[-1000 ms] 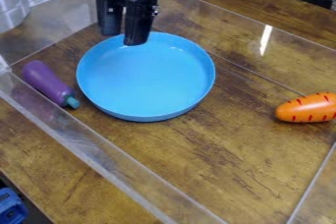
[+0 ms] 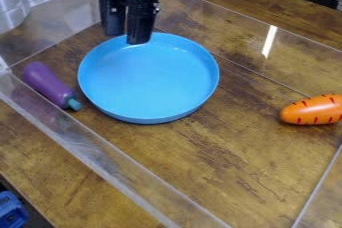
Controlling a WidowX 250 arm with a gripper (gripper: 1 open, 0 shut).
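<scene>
A black gripper [image 2: 127, 17] hangs at the top centre, above the back rim of an empty blue plate [image 2: 148, 76]; its two dark fingers point down, and whether they grip anything does not show clearly. A purple toy eggplant [image 2: 48, 83] lies left of the plate, its green tip near the rim. An orange toy carrot [image 2: 309, 110] lies apart at the right edge.
The wooden table [image 2: 201, 172] is otherwise bare in front and right of the plate. Clear panels run along the sides, with crumpled clear plastic at the top left. A blue object [image 2: 8, 212] shows at the lower left edge.
The gripper has shifted very slightly over the back of the plate. The plate, eggplant and carrot look unmoved.
</scene>
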